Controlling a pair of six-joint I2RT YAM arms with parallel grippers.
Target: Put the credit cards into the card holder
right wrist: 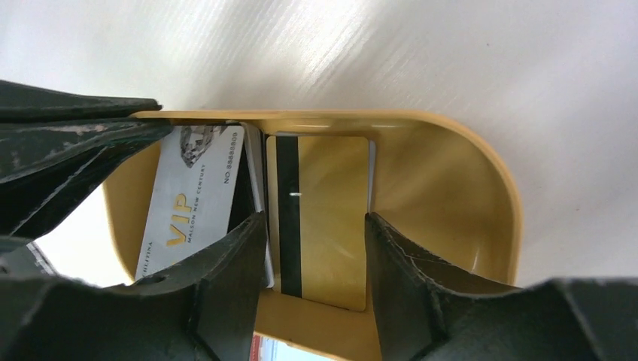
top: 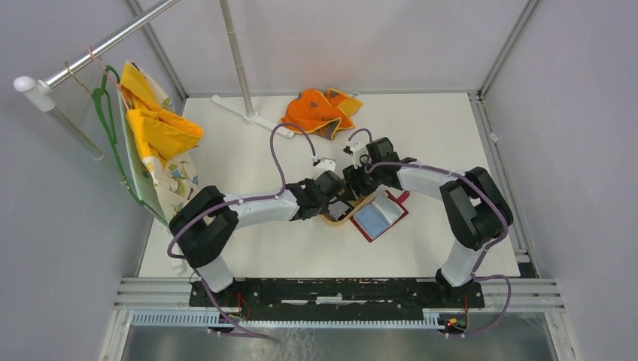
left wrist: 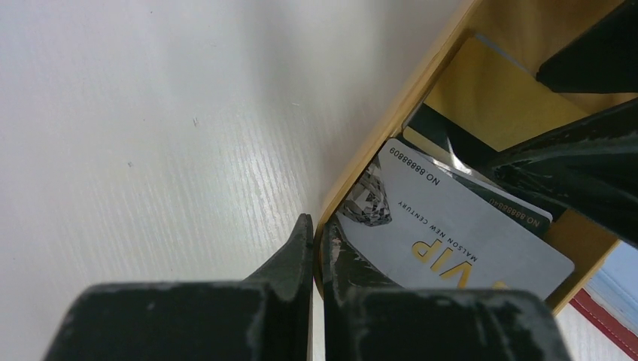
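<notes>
A tan tray point(right wrist: 444, 203) holds several cards, among them a silver VIP card point(left wrist: 444, 226) and a gold card with a black stripe point(right wrist: 331, 218). My left gripper is shut on the tray's rim. My right gripper reaches into the tray, part open, its fingertips either side of the gold card's lower part. The red card holder point(top: 378, 216), with a blue inside, lies open just right of the tray.
An orange cloth point(top: 316, 111) lies at the back. A clothes rack with hangers and yellow fabric point(top: 154, 128) stands at the left. The table point(top: 429, 248) is clear at front and right.
</notes>
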